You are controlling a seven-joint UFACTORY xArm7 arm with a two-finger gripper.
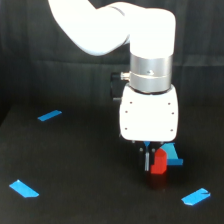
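A small red block (pixel 159 167) stands right below my gripper (pixel 153 158), right of the middle in the camera view. The gripper points straight down, with its dark fingers at the block's upper left part. Whether they grip the block or only stand in front of it cannot be told, and the gap between them is too small and dark to read. A flat-looking blue piece (pixel 173 156) shows just behind and to the right of the block, partly hidden by the gripper.
Blue strips lie on the black surface at the far left (pixel 50 115), near left (pixel 24 189) and near right (pixel 196 197). The middle of the surface is bare. A dark curtain (pixel 45 60) hangs behind.
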